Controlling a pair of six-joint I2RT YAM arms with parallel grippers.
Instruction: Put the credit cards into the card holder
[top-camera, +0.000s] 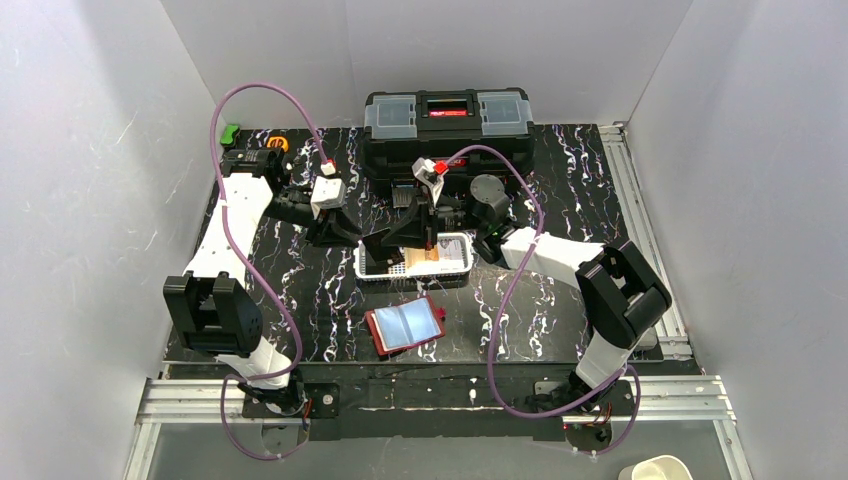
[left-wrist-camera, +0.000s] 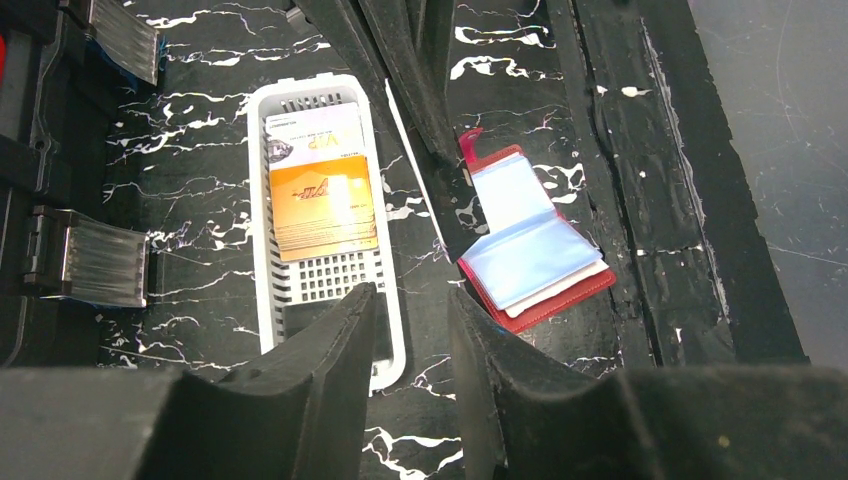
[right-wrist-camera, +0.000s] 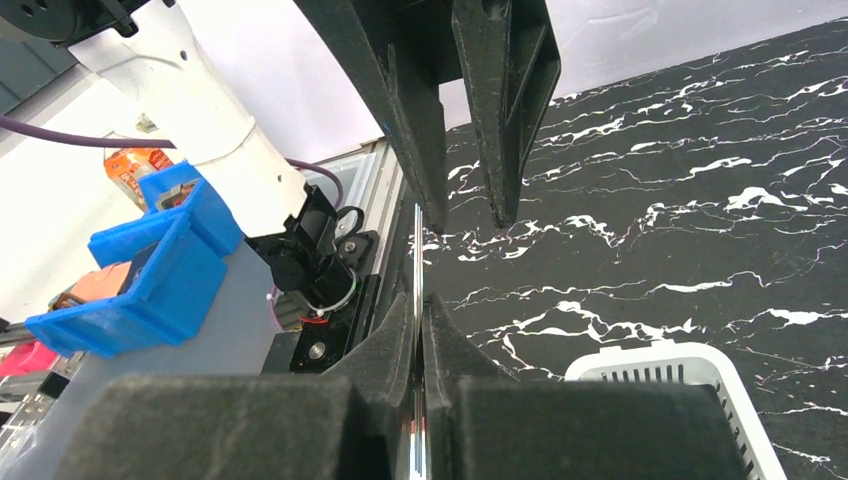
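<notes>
A dark card (right-wrist-camera: 418, 290), seen edge-on, is pinched in my right gripper, which is shut on it. In the left wrist view that card (left-wrist-camera: 415, 165) shows as a thin bright line angled down toward my left gripper. That gripper is part open and nothing sits gripped in it; the card's free end is close to its fingertips, though contact is hard to judge. The red card holder (top-camera: 381, 345) lies open on the table, clear bluish sleeves (left-wrist-camera: 525, 260) facing up. Orange and white cards (left-wrist-camera: 322, 200) rest in the white basket (left-wrist-camera: 262, 300).
Another dark flat item (left-wrist-camera: 300, 318) lies in the basket, partly behind my left finger. A black toolbox (top-camera: 447, 140) stands behind the basket. Orange scissors (top-camera: 278, 143) and a green item (top-camera: 229, 134) are at the back left. Table right of the holder is clear.
</notes>
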